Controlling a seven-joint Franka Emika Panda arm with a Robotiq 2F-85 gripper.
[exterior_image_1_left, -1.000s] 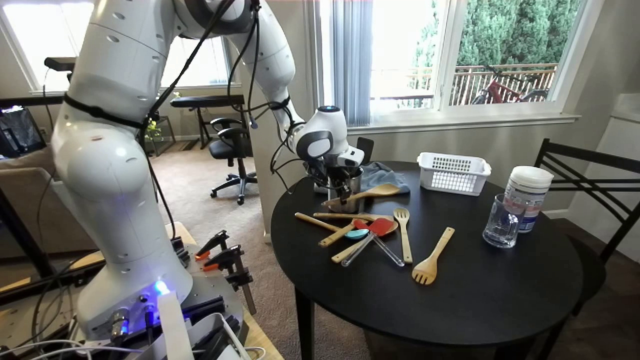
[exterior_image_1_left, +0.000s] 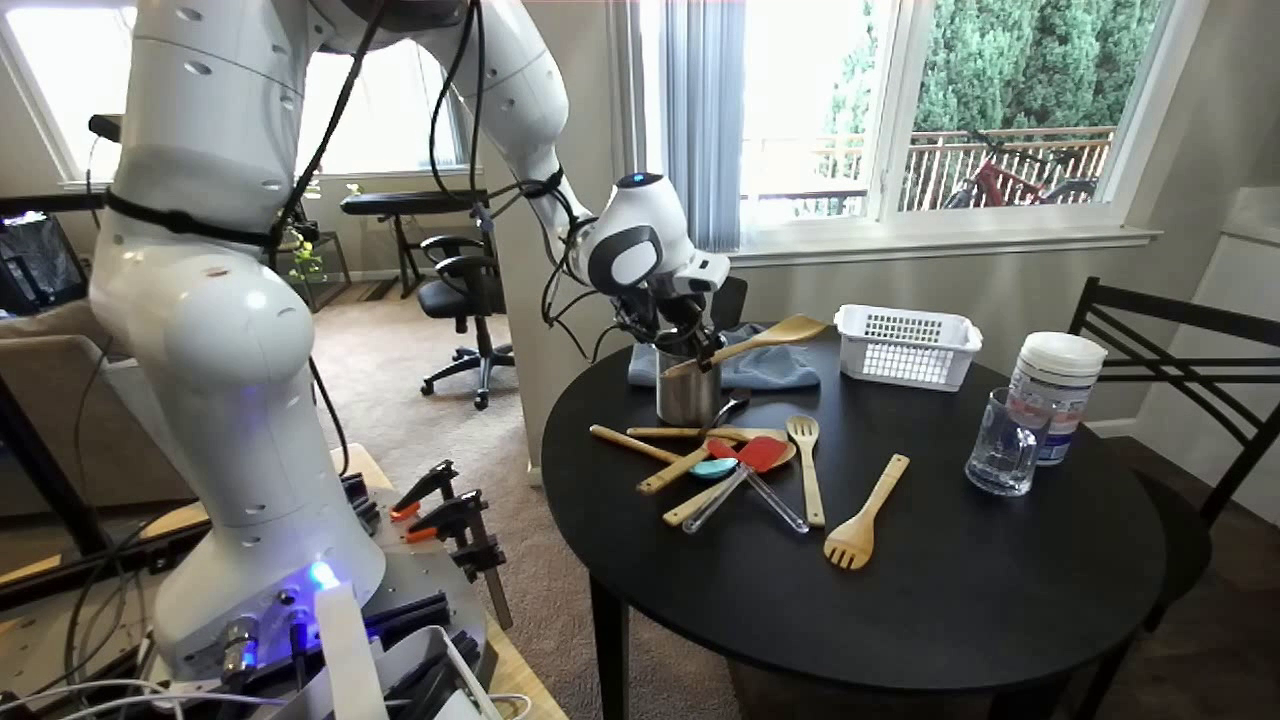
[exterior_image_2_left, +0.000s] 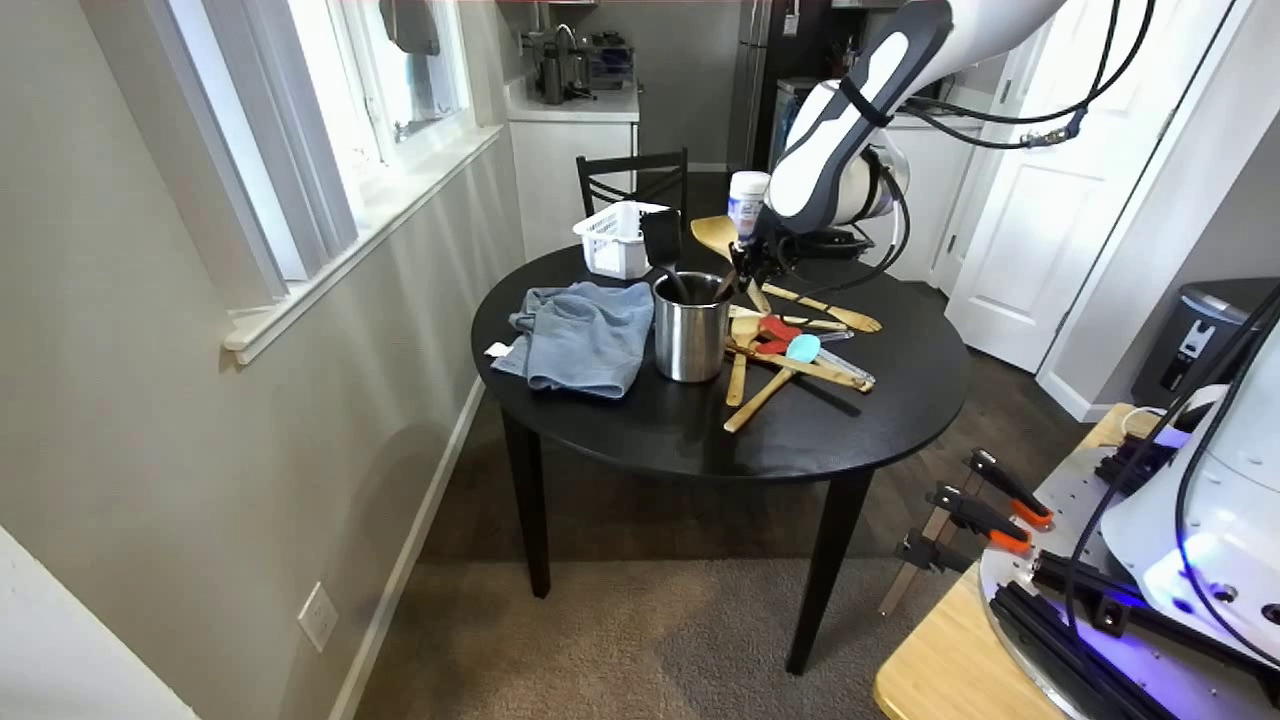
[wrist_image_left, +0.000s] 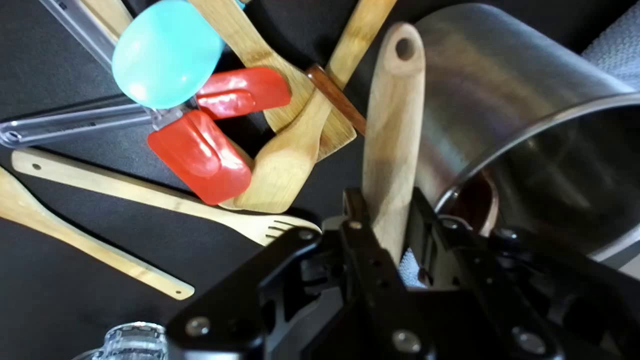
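My gripper is shut on the handle of a wooden spoon (wrist_image_left: 393, 132), whose holed end points away from me in the wrist view. In exterior view 1 the wooden spoon (exterior_image_1_left: 786, 331) is held slantwise, its bowl to the right and higher than the handle. Right beside it, the steel pot (exterior_image_2_left: 691, 336) stands upright on the table; a black-headed utensil (exterior_image_2_left: 662, 242) rises from its mouth. The gripper (exterior_image_1_left: 699, 350) hangs at the height of the pot's rim in exterior view 1. In the wrist view the spoon's bowl is hidden behind the fingers.
Several wooden utensils, red spatulas (wrist_image_left: 201, 157) and a turquoise spoon (wrist_image_left: 168, 54) lie heaped before the pot. A blue-grey cloth (exterior_image_2_left: 588, 336) lies next to it. A white basket (exterior_image_1_left: 908, 348), glass mug (exterior_image_1_left: 1005, 450) and white-lidded tub (exterior_image_1_left: 1056, 396) stand farther off. The table's right front is clear.
The gripper has risen with the wooden spoon in it, and the spoon's bowl now sits higher and farther right in exterior view 1. The utensils on the table have not visibly moved.
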